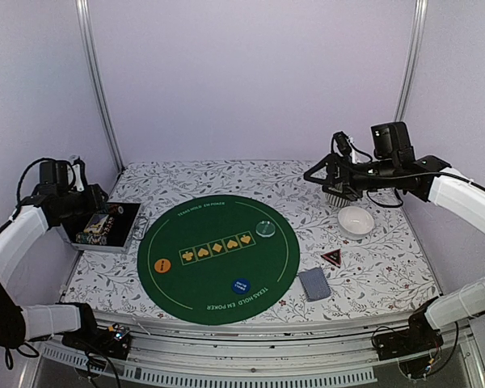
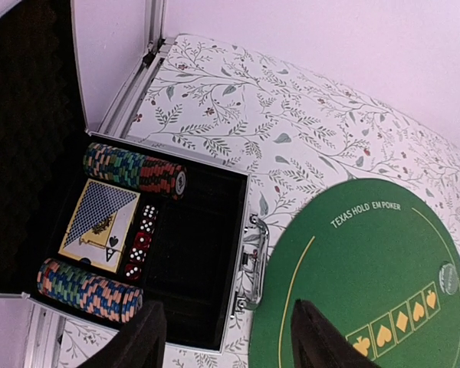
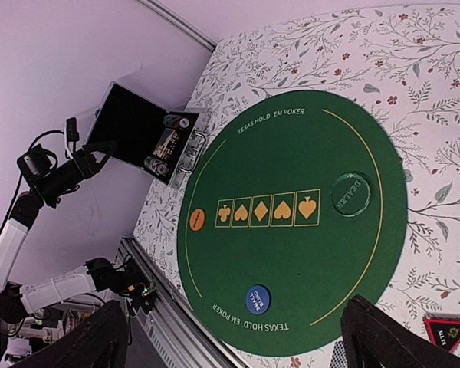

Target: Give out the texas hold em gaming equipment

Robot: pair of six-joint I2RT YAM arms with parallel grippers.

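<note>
Above the open black case (image 2: pixel 192 253), my left gripper stands open, nothing between its fingers. Inside lie two rows of poker chips (image 2: pixel 134 169), a card pack (image 2: pixel 100 218) and a column of red dice (image 2: pixel 142 241). On the round green mat (image 1: pixel 218 283) rest the orange button (image 1: pixel 162 265), the blue small blind button (image 1: pixel 241 286) and the clear dealer disc (image 1: pixel 265 229). Right of it lie a grey-blue deck (image 1: pixel 314 284) and a black-red triangle marker (image 1: pixel 332 257). My right gripper hovers open and empty.
A white bowl (image 1: pixel 356 221) stands on the right, with a ribbed cup (image 1: pixel 337 200) behind it, partly covered by my right gripper in the top view. The case's raised lid (image 3: pixel 126 123) is by the left wall. Free patterned tabletop (image 1: pixel 226 178) spans the back.
</note>
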